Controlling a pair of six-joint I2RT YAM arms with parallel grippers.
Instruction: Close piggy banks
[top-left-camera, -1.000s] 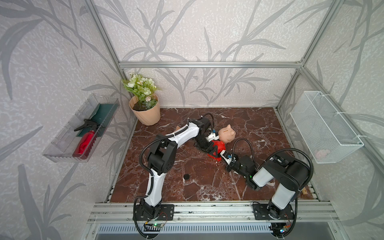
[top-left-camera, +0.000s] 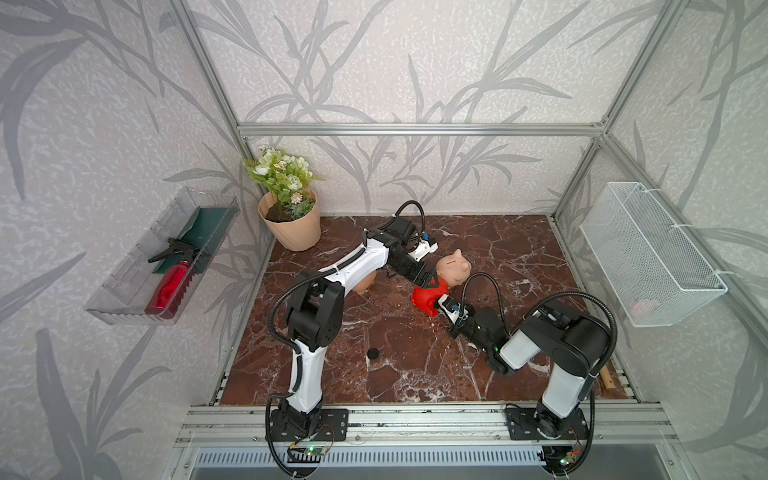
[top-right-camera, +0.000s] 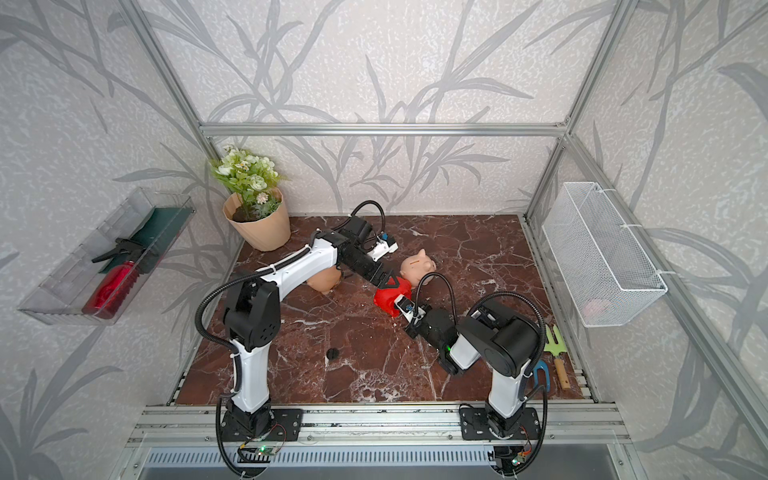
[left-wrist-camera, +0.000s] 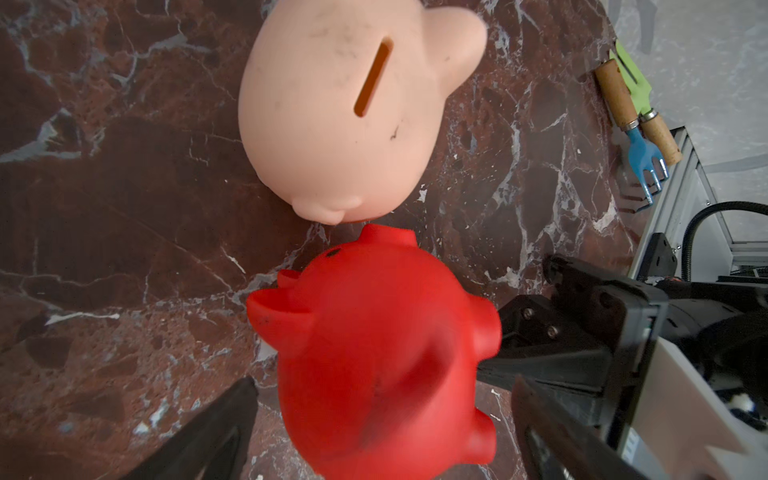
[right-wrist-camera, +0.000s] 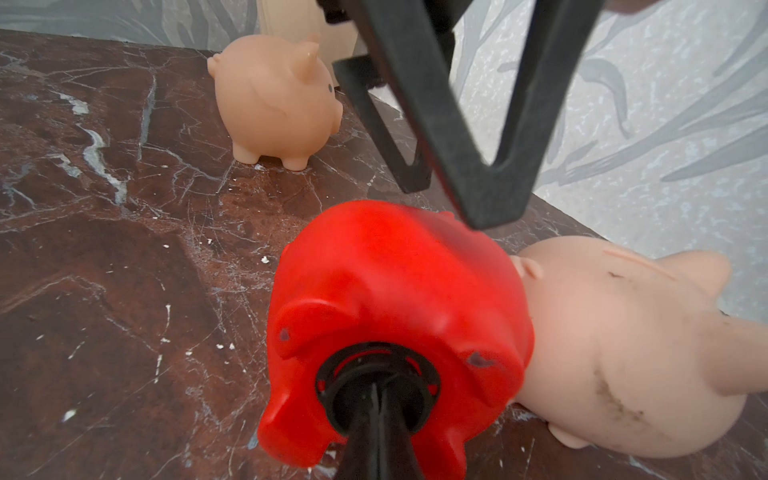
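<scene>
The red piggy bank (right-wrist-camera: 392, 264) lies on its side, its belly towards the right arm. A black ring-shaped piece (right-wrist-camera: 329, 377) sits at the belly hole. My right gripper is shut, its tips against or inside that ring; exactly how deep is hidden. Over the red pig my left gripper stands open, one finger (left-wrist-camera: 216, 432) to each side of the body and nothing gripped. A peach piggy bank (left-wrist-camera: 336, 104) stands close beside the red one, coin slot up. Another peach pig (right-wrist-camera: 276, 104) stands farther left, partly behind the left arm in the top views.
A small black disc (top-left-camera: 373, 353) lies on the front table area. A flower pot (top-left-camera: 292, 228) stands at the back left, and garden tools (top-right-camera: 557, 352) at the right edge. Wall baskets hang on both sides. The front middle is mostly clear.
My left gripper drew back up off the red pig. The right arm has shifted only slightly.
</scene>
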